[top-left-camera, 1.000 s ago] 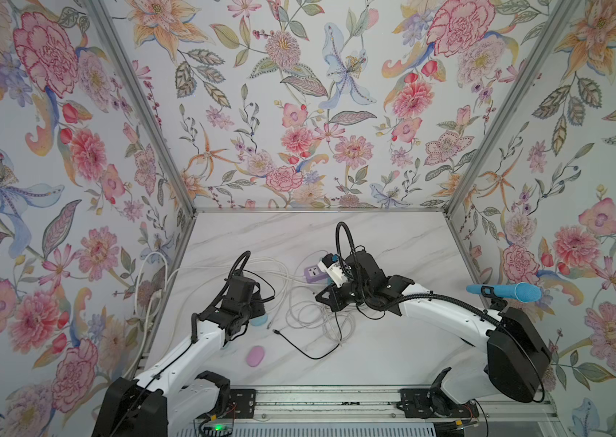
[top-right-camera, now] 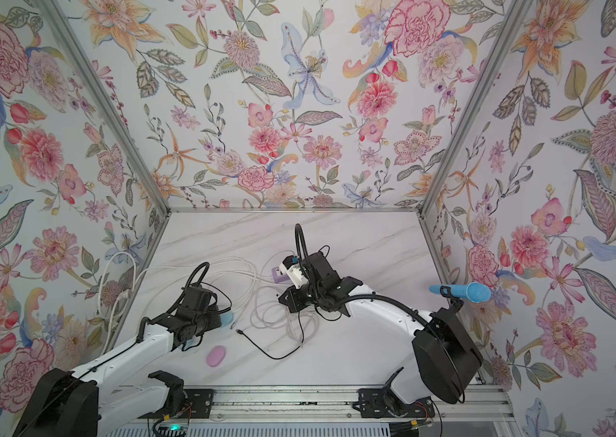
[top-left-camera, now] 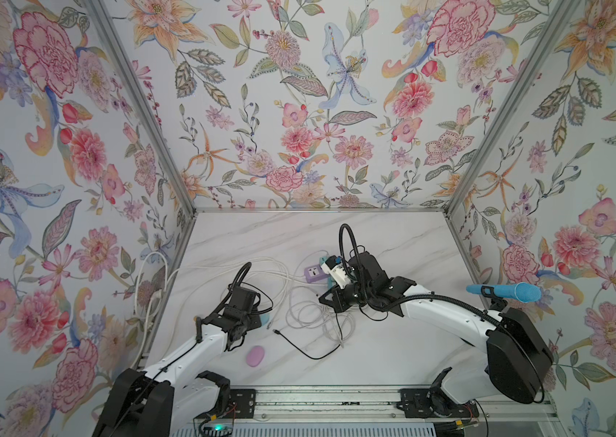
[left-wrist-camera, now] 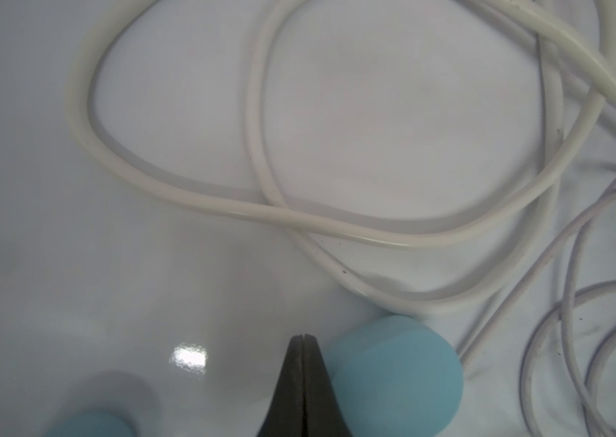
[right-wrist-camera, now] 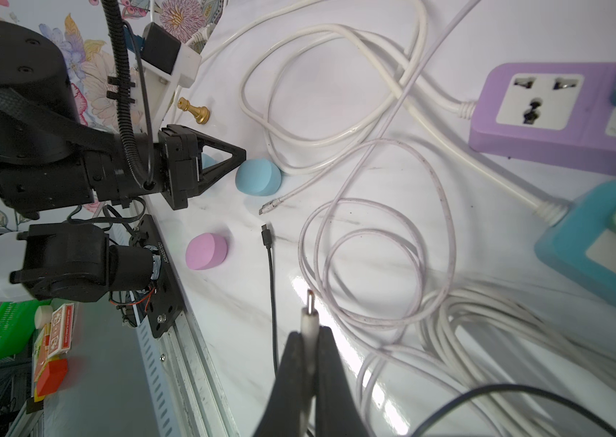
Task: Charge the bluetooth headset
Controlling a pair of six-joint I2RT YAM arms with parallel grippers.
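Dark and slim, the fingertips of my left gripper meet in the left wrist view with nothing between them. Right beside them, outside the fingers, lies a rounded light blue headset case (left-wrist-camera: 402, 378) on the table. In the right wrist view the same case shows just past the tips. My right gripper is shut on a thin pale cable plug (right-wrist-camera: 310, 314), its metal tip pointing away. A black cable (right-wrist-camera: 272, 280) lies beyond it, its connector end loose on the table.
A purple power strip (right-wrist-camera: 511, 149) stands to the right. White cables (right-wrist-camera: 355, 138) loop across the middle. A pink case (right-wrist-camera: 206, 251) sits near the front edge, and a second light blue object (left-wrist-camera: 93, 424) shows at the lower left.
My left gripper missed the light blue headset case: its fingers closed next to it and caught nothing. My left arm has shifted slightly, uncovering more of the right side of the blue case. The right arm stays nearly still.
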